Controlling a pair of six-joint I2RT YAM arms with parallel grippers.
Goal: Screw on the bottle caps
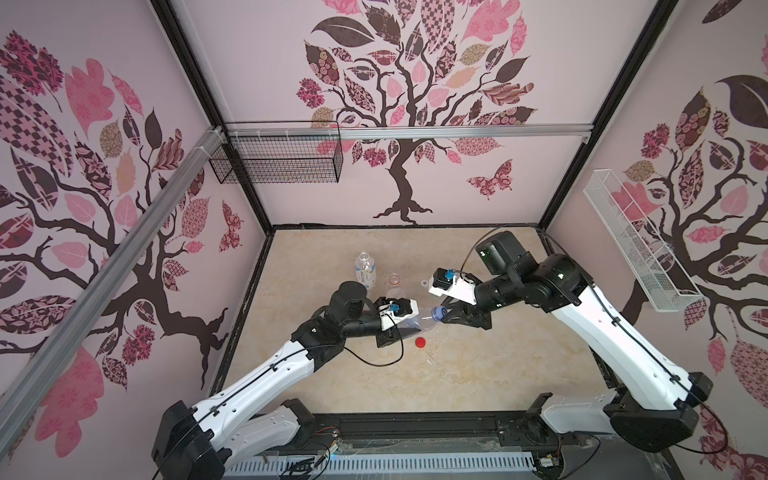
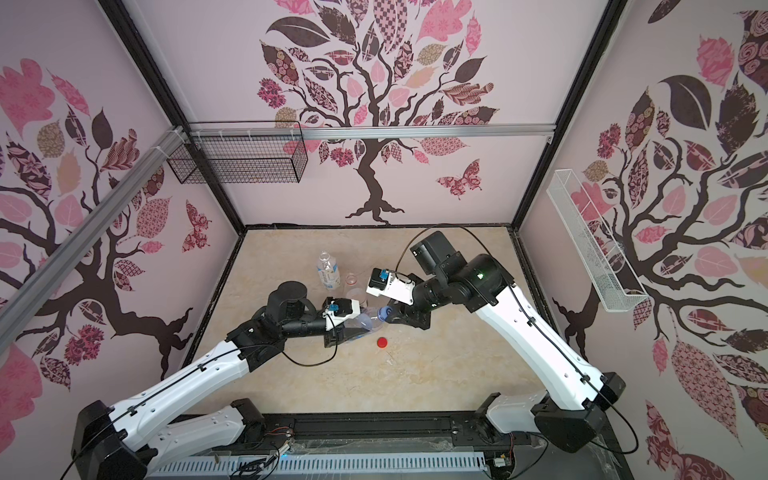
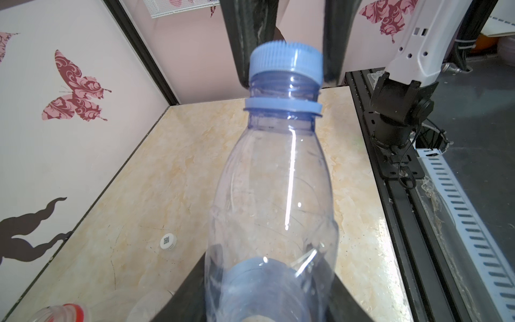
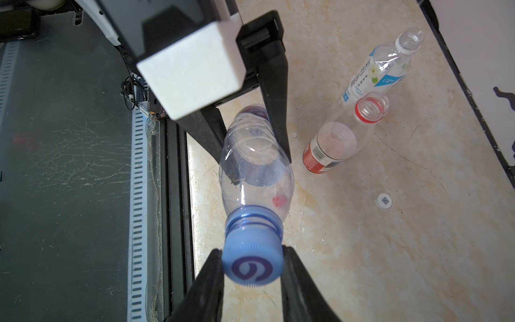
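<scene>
A clear bottle (image 3: 271, 187) lies tilted in the air between my grippers. My left gripper (image 1: 404, 320) is round its body near the base; in the right wrist view its fingers are at the bottle's far end. A blue cap (image 4: 252, 252) sits on the neck, with the fingertips of my right gripper shut on it. A bottle with a red ring (image 4: 327, 145) and no visible cap stands on the table beside a labelled water bottle (image 4: 375, 77). A red cap (image 1: 420, 342) lies below the held bottle.
A small white disc (image 4: 384, 200) lies on the tabletop (image 1: 512, 368), which is mostly clear at the front and right. A black wire basket (image 1: 276, 160) and a white rack (image 1: 644, 240) hang on the walls above.
</scene>
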